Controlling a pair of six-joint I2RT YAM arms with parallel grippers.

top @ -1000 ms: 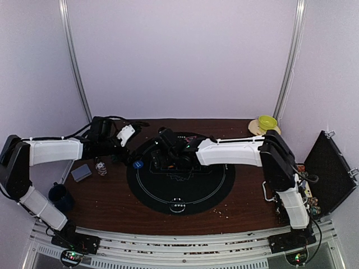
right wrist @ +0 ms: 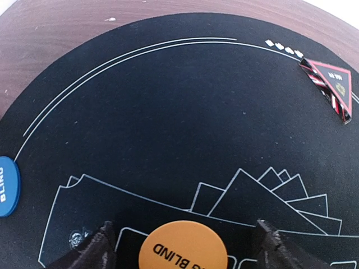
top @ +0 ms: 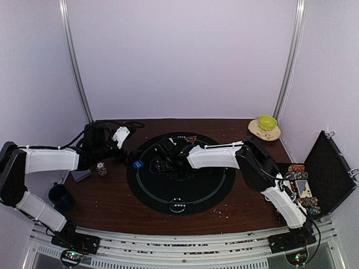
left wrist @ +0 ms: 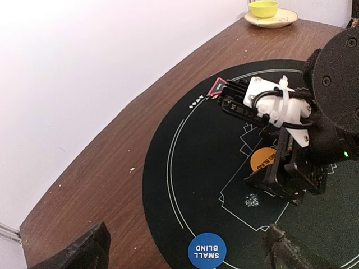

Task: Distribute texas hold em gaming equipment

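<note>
A round black poker mat (top: 219,193) lies mid-table. The blue SMALL BLIND disc (left wrist: 207,250) rests on its left side. My left gripper (top: 130,158) stands open beside this disc, with nothing held. The orange BIG BLIND disc (right wrist: 183,246) lies on the printed card outlines. Over it is my right gripper, open, its fingers (right wrist: 96,246) apart on either side of the disc with gaps showing; the top view hides this disc under the arm. A red-edged triangular piece (right wrist: 334,84) sits near the mat's far edge.
An open case with chip stacks (top: 305,190) stands at right. A plate with a yellow-green bowl (top: 267,122) is at the back right. At left are a dark mug (top: 60,196) and a patterned chip stack (top: 101,168). The front of the table is mostly clear.
My right arm has shifted a little over the mat, uncovering the triangular piece and the plate. The left gripper has drawn slightly left. The blue disc has stayed put.
</note>
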